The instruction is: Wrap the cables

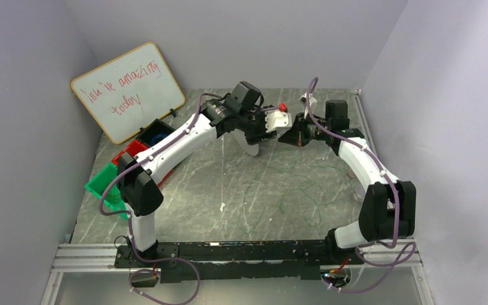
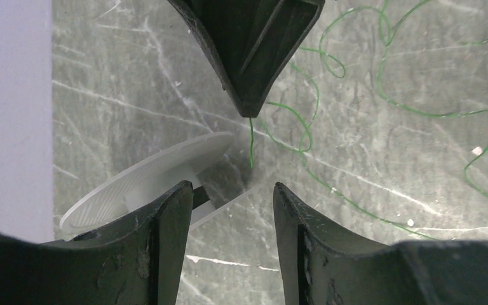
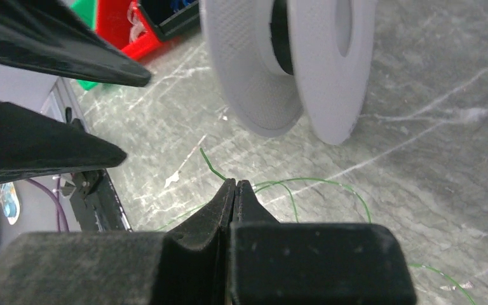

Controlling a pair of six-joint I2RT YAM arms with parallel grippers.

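Note:
A white spool (image 1: 246, 143) stands at the back centre under my arms; in the right wrist view its two flanges (image 3: 330, 89) show around a dark core. Thin green cable (image 2: 464, 113) lies in loose loops on the table. My left gripper is open beside the spool, fingers empty. My right gripper is shut, with its tip near a short rising end of green cable (image 3: 206, 159); whether the cable is between the fingers is unclear. In the left wrist view, a green strand hangs below that gripper's dark tip.
Green (image 1: 101, 181), red (image 1: 127, 152) and black (image 1: 149, 132) bins stand at left beside a whiteboard (image 1: 127, 89). Side walls bound the table (image 1: 203, 197). The front-centre surface holds only thin cable and a small white scrap.

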